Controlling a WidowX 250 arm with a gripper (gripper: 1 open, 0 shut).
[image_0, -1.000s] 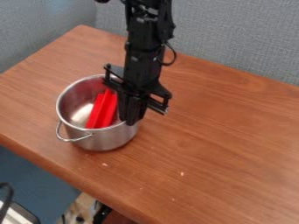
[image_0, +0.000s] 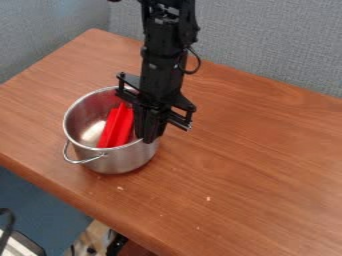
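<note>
A steel pot (image_0: 104, 157) with a wire handle stands near the left front edge of the wooden table. Inside it lies a red object (image_0: 114, 127), long and partly hidden by the pot and arm. My black gripper (image_0: 147, 133) reaches down into the right side of the pot, beside the red object, its fingertips at or just inside the rim. It looks shut; I cannot see anything between its fingers.
The wooden table (image_0: 254, 170) is clear to the right and behind. A grey padded wall runs along the back. Below the left edge, a blue surface and some dark parts show.
My gripper has shifted very slightly left over the last second, and the red object appears a little more covered. Otherwise little differs.
</note>
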